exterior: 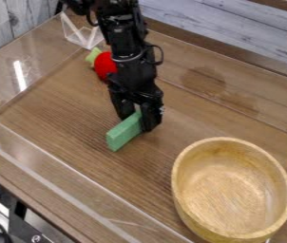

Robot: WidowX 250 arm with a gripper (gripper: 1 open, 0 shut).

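Observation:
The black arm reaches down from the top centre of the camera view, with my gripper (132, 116) low over a green block (124, 137) on the wooden table (57, 133). The gripper's fingers are around or just above the block's upper end; whether they touch it I cannot tell. Its fingers are dark and partly hide that end.
A round light wooden bowl (231, 188) sits at the lower right. Behind the arm at the upper left lie a red object (103, 65) and a clear container (80, 28). The table's left and right middle are clear.

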